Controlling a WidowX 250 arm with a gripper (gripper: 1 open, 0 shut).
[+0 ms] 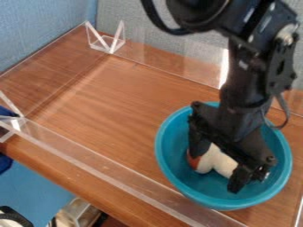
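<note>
A teal round bowl (179, 175) sits on the wooden surface at the right. Inside it lies a toy mushroom with a pale stem (217, 161) and an orange-red cap, mostly hidden under the gripper. My black gripper (222, 155) is down inside the bowl over the mushroom, open, with its fingers around or just above the toy; whether they touch it cannot be told.
Clear plastic barriers edge the wooden surface (101, 106), with clear corner pieces (106, 43) at the left. The wood left of the bowl is clear. A blue area and some objects lie below the front edge.
</note>
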